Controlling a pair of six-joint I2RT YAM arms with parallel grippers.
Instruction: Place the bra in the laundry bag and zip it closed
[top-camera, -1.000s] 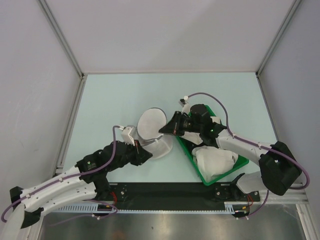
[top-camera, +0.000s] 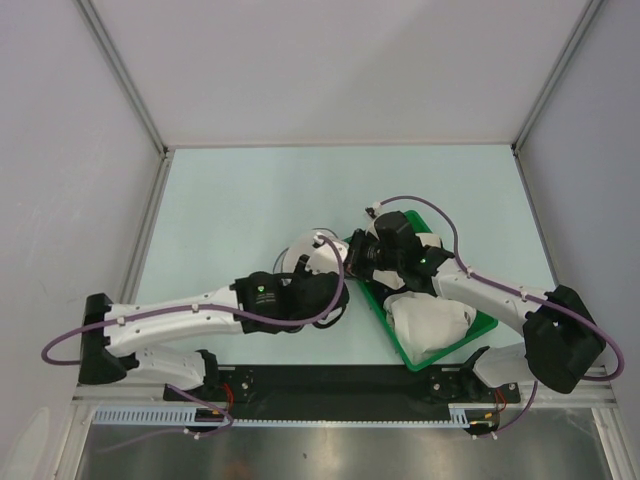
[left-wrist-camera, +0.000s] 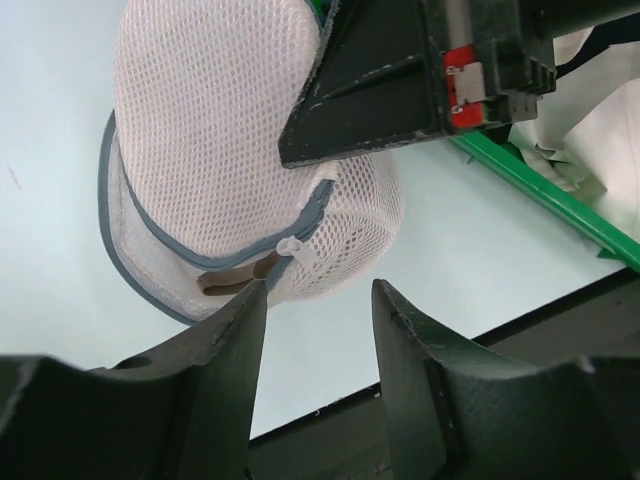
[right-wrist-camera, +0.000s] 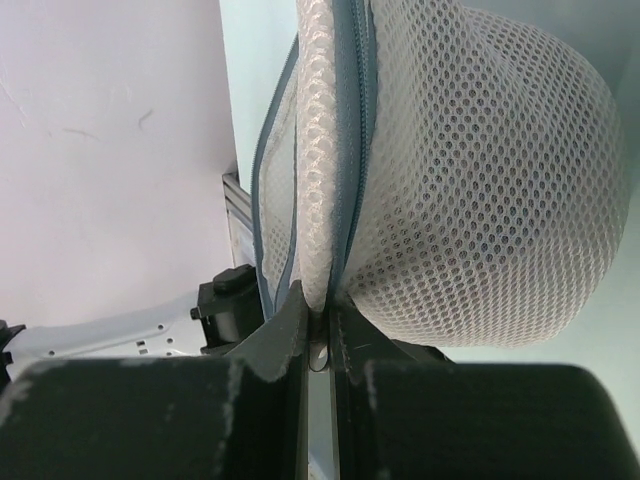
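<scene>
The white mesh laundry bag (left-wrist-camera: 205, 120) with grey zip trim fills much of the left wrist view, its white zipper pull (left-wrist-camera: 298, 250) near the lower trim. In the top view it lies on the table, largely hidden under both grippers. My left gripper is part open above it, the zipper pull between and beyond its fingertips, nothing held. My right gripper is shut on the bag's edge along the zip, seen up close in the right wrist view. A brown item shows at the bag's opening; I cannot tell what it is.
A green tray (top-camera: 393, 337) at the right holds white cloths (top-camera: 430, 325) and dark items, partly under the right arm. The table (top-camera: 220, 185) is clear at the back and left.
The left arm has swung up and to the right, bringing its gripper over the bag beside the right gripper. The right gripper has shifted slightly, still on the bag.
</scene>
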